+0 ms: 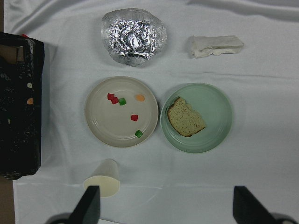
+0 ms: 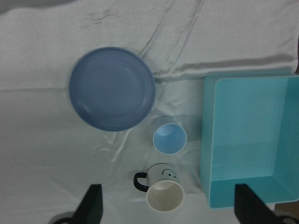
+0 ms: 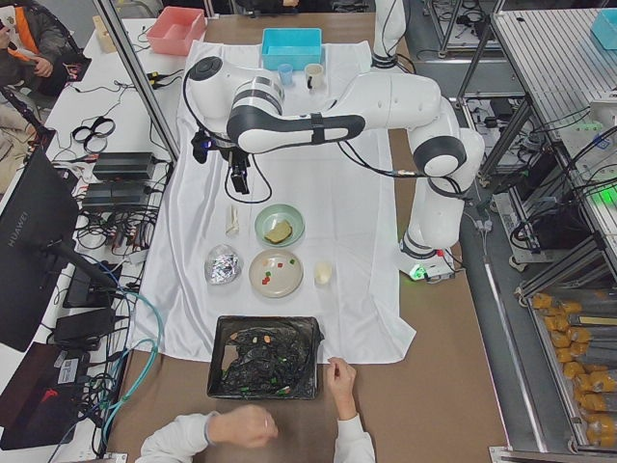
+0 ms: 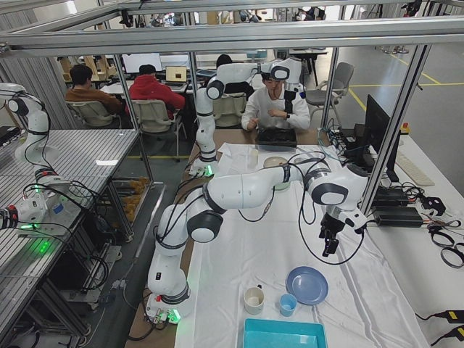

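Below my left gripper, open and empty, lie a beige plate with small red, green and orange pieces, a green plate with a bread slice, a foil dish, a folded napkin and a cream cup. My right gripper, also open with nothing between its fingers, hangs over a blue plate, a blue cup, a smiley mug and a turquoise bin.
A black bin with dark plastic and scraps stands at one end of the white cloth. A person's hands are beside it. Monitor, cables and devices crowd the side table.
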